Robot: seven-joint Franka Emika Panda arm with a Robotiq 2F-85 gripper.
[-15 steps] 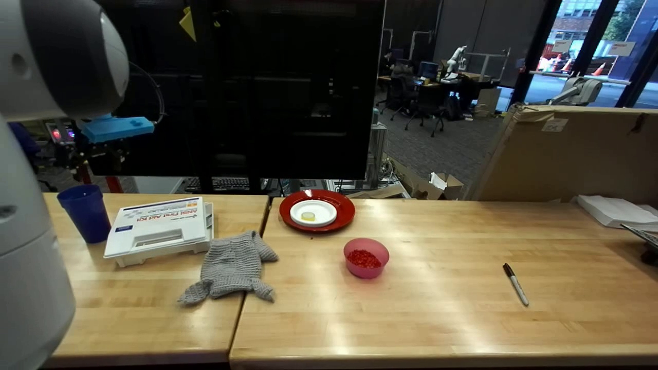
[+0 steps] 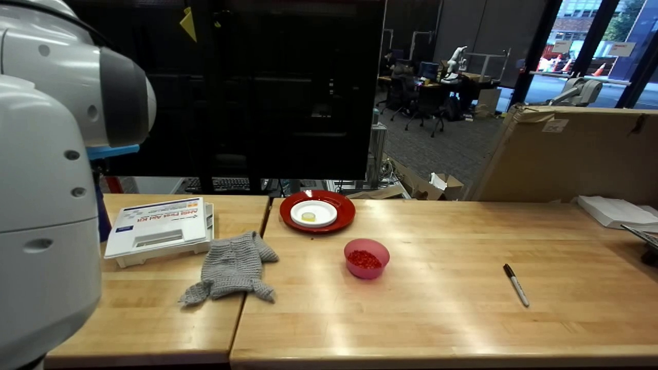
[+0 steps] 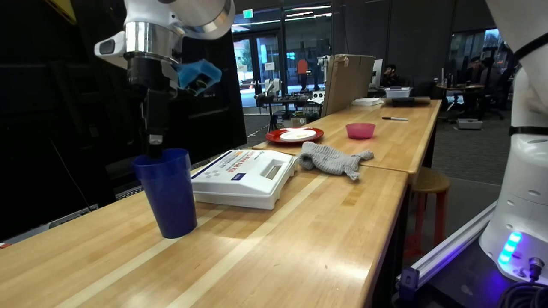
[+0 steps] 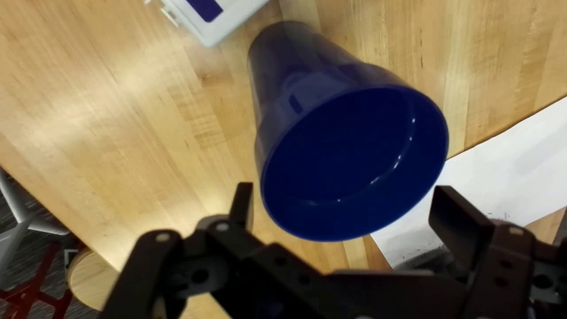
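Observation:
A dark blue cup stands on the wooden table with its mouth facing up. My gripper points down at the cup's rim in the second exterior view. In the wrist view the gripper is open, its two fingers spread wide on either side of the cup's mouth. Nothing is clamped between them, and the inside of the cup looks empty. Only a thin strip of the cup shows past the arm in the first exterior view, where the fingers are hidden.
Close beside the cup lies a white first aid kit. Farther along are a grey knitted cloth, a red plate bearing a white dish, a pink bowl with red bits, and a marker. Bare table surrounds the marker.
The arm has shifted rightward in the first exterior view and now covers most of the blue cup, which showed clearly before. The other tabletop things look unmoved.

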